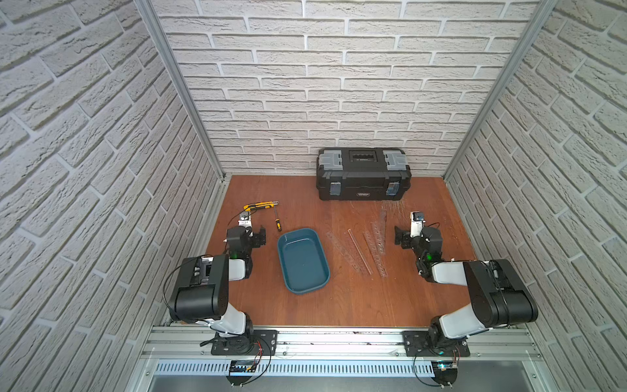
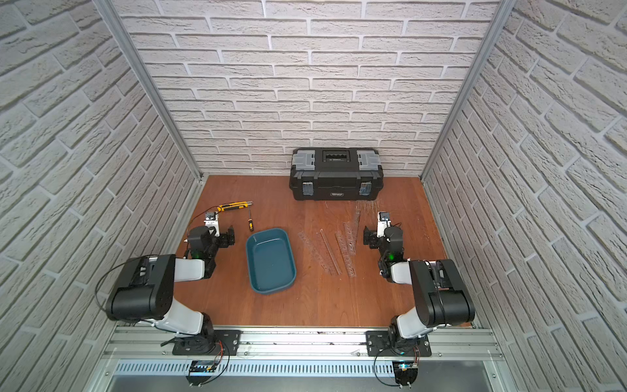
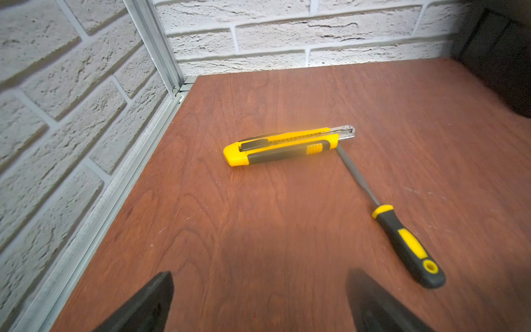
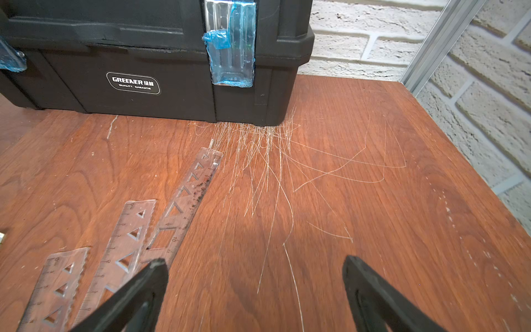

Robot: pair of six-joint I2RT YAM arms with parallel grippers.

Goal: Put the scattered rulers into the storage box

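Observation:
Several transparent rulers lie spread over the middle and right of the wooden table; in the right wrist view one ruler (image 4: 185,202) reaches toward the toolbox, with another ruler (image 4: 119,251) and a third ruler (image 4: 55,287) to its left. A thin, reddish-edged ruler (image 1: 359,251) lies aslant nearer the box, beside a clear ruler (image 1: 346,251). The teal storage box (image 1: 282,264) stands empty, left of the rulers. My left gripper is open and empty, left of the box. Open as well, my right gripper is right of the rulers, holding nothing.
A black toolbox (image 1: 363,176) stands against the back wall, with pale scratches in the tabletop at its foot. Behind the left gripper lie a yellow utility knife (image 3: 287,146) and a screwdriver (image 3: 406,243). The table's front strip is clear.

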